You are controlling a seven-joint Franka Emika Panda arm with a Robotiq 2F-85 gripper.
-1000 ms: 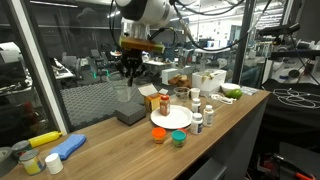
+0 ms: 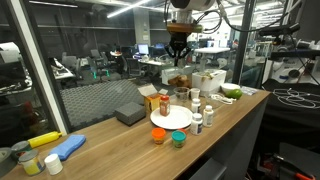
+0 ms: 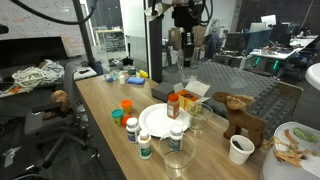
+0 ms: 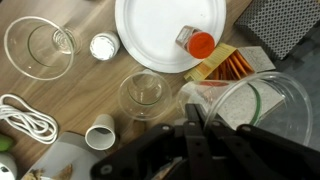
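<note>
My gripper is shut on the wall of a clear cup, whose wide round rim fills the right of the wrist view. In exterior view 1 the gripper hangs high above the far part of the table. Exterior view 2 also has the gripper up in the air, above the open box; the clear cup is hard to make out there. Below it in the wrist view stand a small clear glass and a box of orange sticks.
A white plate carries a jar with an orange-red lid. White bottles, a larger clear glass and a brown toy animal stand around it. An orange cup and a teal cup sit nearer. The table's near left holds a yellow bottle, a blue sponge, tins and a small white jar.
In exterior view 1 the arm has swung rightward and up, from above the dark block to beyond the plate. The tabletop things have stayed where they were.
</note>
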